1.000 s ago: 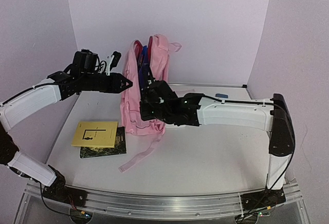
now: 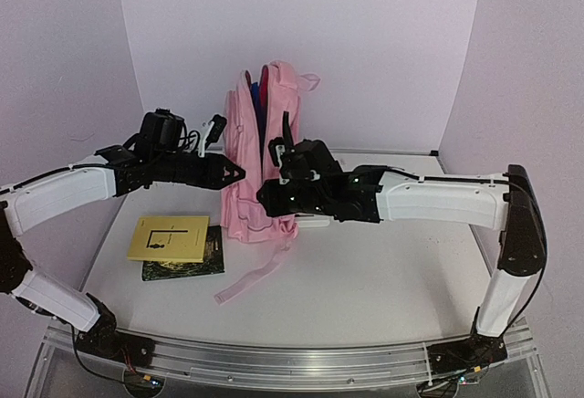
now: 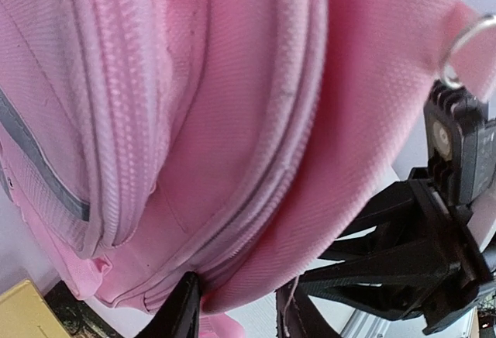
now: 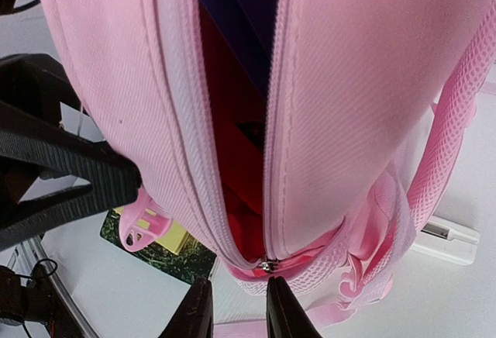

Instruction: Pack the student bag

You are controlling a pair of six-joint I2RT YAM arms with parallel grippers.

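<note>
The pink bag (image 2: 245,133) stands upright at mid-table, its front slit partly open with something dark blue (image 2: 262,106) inside. My left gripper (image 2: 243,176) is at the bag's left panel; in the left wrist view its fingers (image 3: 183,307) stand apart around the lower pink edge, with bare gap showing. My right gripper (image 2: 262,199) is low in front of the slit. Its fingers (image 4: 203,307) are apart, just below a metal zipper pull (image 4: 269,265) at the slit's bottom, with no fabric clearly between them. The bag's lower interior looks red (image 4: 236,167).
A yellow book (image 2: 169,238) lies on a dark patterned book (image 2: 187,268) at the left. A white case (image 4: 448,241) lies right of the bag, mostly hidden from above. A pink strap (image 2: 254,277) trails forward. The table's right and front are otherwise clear.
My left gripper has moved right and down against the bag, whose left panel has shifted right, narrowing the slit. My right gripper has moved slightly right. A blue item at back right is now hidden.
</note>
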